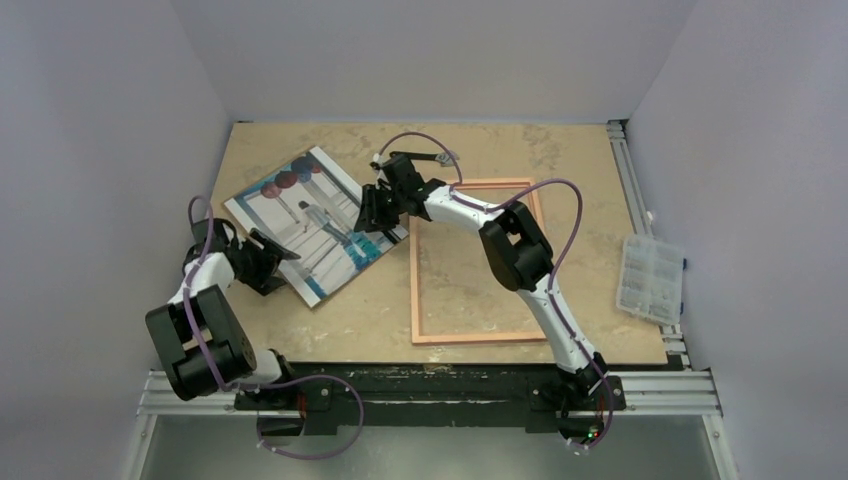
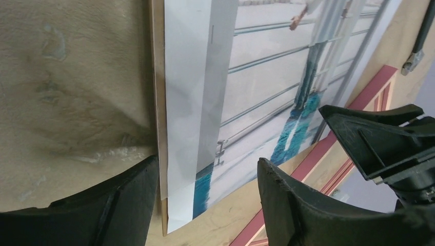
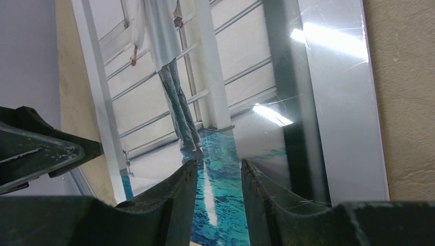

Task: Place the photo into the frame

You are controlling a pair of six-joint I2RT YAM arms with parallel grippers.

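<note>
The photo [image 1: 305, 225], a print with glossy cover and white borders, lies tilted on the left of the table, with stacked layers showing at its edge in the left wrist view. The wooden frame [image 1: 416, 290] lies empty at the centre right. My left gripper [image 1: 276, 263] is at the photo's lower-left edge, fingers apart, nothing visibly between them in the left wrist view [image 2: 207, 171]. My right gripper [image 1: 374, 214] is over the photo's right part, fingertips a little apart above the glossy surface in the right wrist view [image 3: 217, 167].
A clear compartment box [image 1: 648, 280] lies at the right edge. A dark metal tool [image 1: 446, 158] lies behind my right gripper. Walls bound the table on three sides; bare table shows below the photo and right of the frame.
</note>
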